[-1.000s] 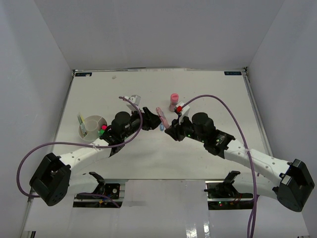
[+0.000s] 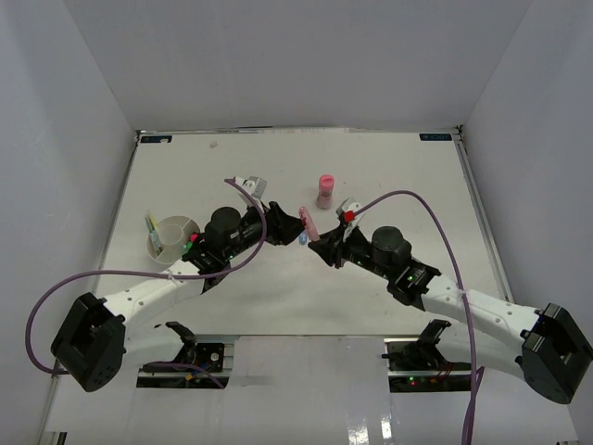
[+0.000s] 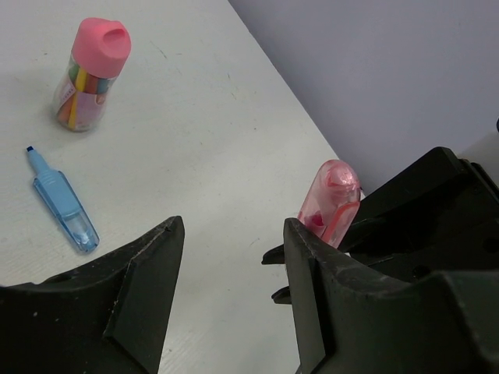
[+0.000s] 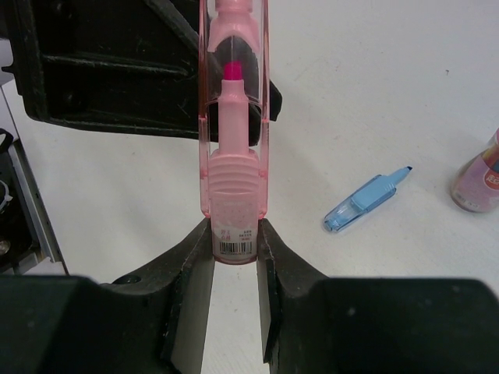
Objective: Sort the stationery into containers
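A pink marker (image 2: 309, 223) in a clear case stands tilted over the table, its lower end between the fingers of my right gripper (image 2: 321, 247). In the right wrist view that gripper is shut on the end with the barcode. My left gripper is open, its fingers apart and the gap between them empty. The marker's upper end (image 3: 331, 199) shows just past its right-hand finger. Below on the table lies a light blue marker (image 3: 61, 202). Behind it stands a clear jar (image 2: 325, 191) with a pink lid and colourful sticks inside.
At the left of the table a pale round container (image 2: 173, 243) holds a smaller cup and some pens. Small red and green items (image 2: 191, 242) show beside my left arm. The table's back and right side are clear.
Across the last second my right gripper has shifted slightly right and down with the pink marker, its arm turning a little. The left arm has barely moved.
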